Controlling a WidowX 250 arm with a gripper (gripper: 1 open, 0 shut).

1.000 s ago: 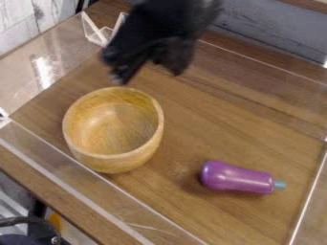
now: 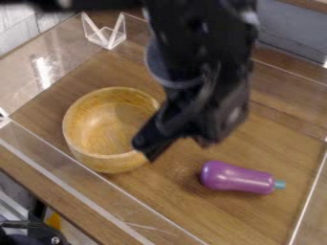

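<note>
A dark gripper (image 2: 185, 134), large and blurred, fills the upper middle of the camera view, its lower parts over the right side of a round yellow wooden bowl (image 2: 92, 131). Whether anything is between its fingers, and how they stand, is unclear. A purple bottle-like object (image 2: 236, 177) with a light blue tip lies on the wooden counter (image 2: 179, 211), below and to the right of the gripper.
A white angular rack (image 2: 105, 31) stands at the back left. A clear panel or edge runs along the left side. Bare counter lies around the purple object and at the right.
The gripper has moved down from the top of the view, now covering part of the bowl's right side and more of the counter's middle. The bowl and purple object have not moved.
</note>
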